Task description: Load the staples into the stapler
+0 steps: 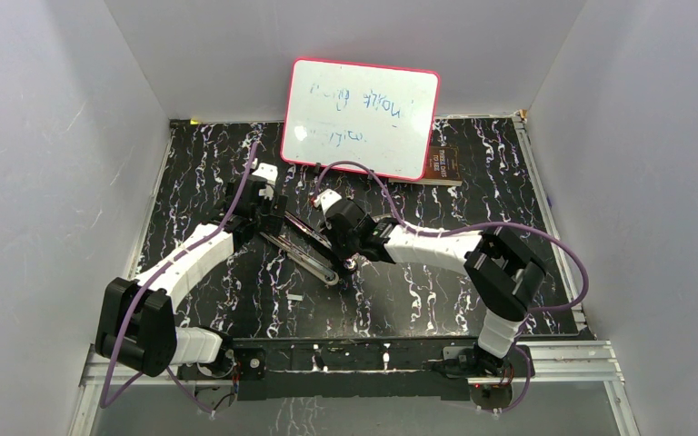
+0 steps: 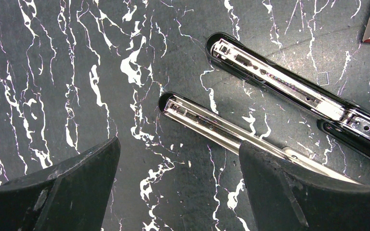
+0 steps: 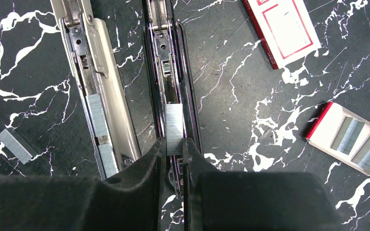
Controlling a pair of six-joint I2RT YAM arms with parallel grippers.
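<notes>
Two opened staplers lie side by side on the dark marbled table. In the right wrist view, the black stapler (image 3: 190, 94) is in the middle and the cream stapler (image 3: 118, 108) is to its left. Two staple strips sit in the cream one's channel. My right gripper is shut on a grey staple strip (image 3: 174, 122), which is lined up over the black stapler's channel; whether it rests in it I cannot tell. My left gripper is open, nothing between its fingers, above the table by the cream stapler's (image 2: 200, 118) far end.
A loose staple strip (image 3: 17, 145) lies left of the cream stapler. On the right are a red-and-white box (image 3: 284, 29) and an open staple tray (image 3: 349, 137) holding several strips. A whiteboard (image 1: 361, 118) leans at the back, beside a book (image 1: 442, 163). The table's front right is clear.
</notes>
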